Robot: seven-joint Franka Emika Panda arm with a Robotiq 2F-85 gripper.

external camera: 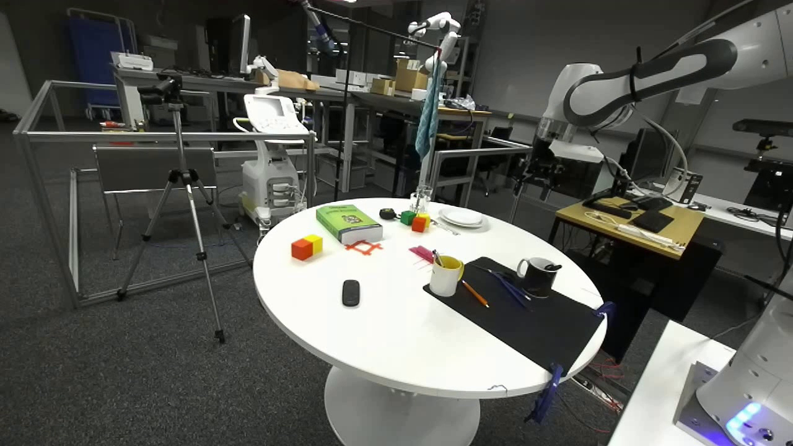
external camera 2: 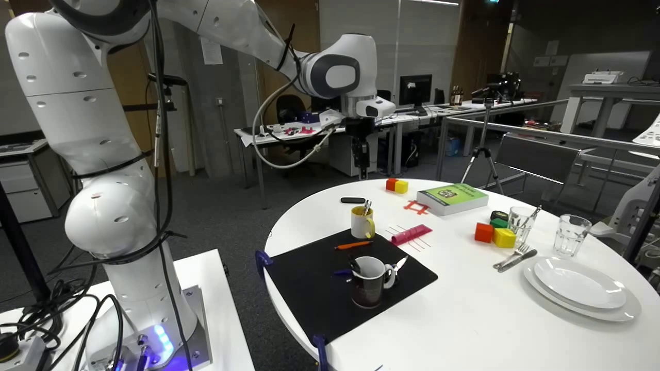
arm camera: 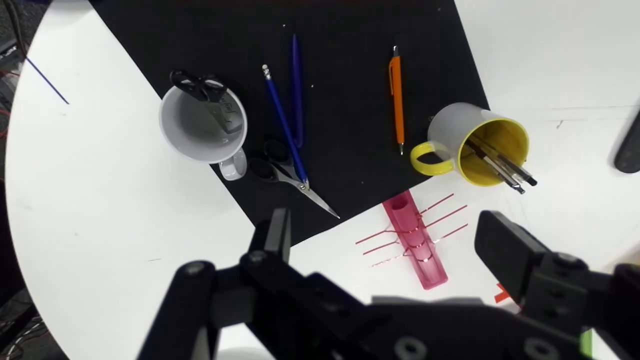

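My gripper is open high above the round table, its fingers wide apart and nothing between them. Below it in the wrist view lies a pink trough-shaped piece [arm camera: 433, 273] with thin red prongs on both sides. On the black mat [arm camera: 348, 102] rest an orange pen [arm camera: 396, 99], a blue pencil [arm camera: 282, 117], a purple pen [arm camera: 297, 84] and scissors [arm camera: 312, 195]. A yellow-lined mug [arm camera: 447, 129] holding several pens stands at one mat edge. Another mug [arm camera: 183, 129], dark outside with a white interior, stands at another edge with black-handled scissors inside.
A green book [external camera 2: 461, 196], red and yellow blocks [external camera 2: 396, 185], more blocks [external camera 2: 484, 232], two glasses [external camera 2: 572, 238], cutlery [external camera 2: 518, 259] and stacked plates [external camera 2: 625, 306] occupy the table. Blue clamps [external camera: 547, 394] grip its edge. The white surface left of the black mouse-like object [external camera: 350, 293] is clear.
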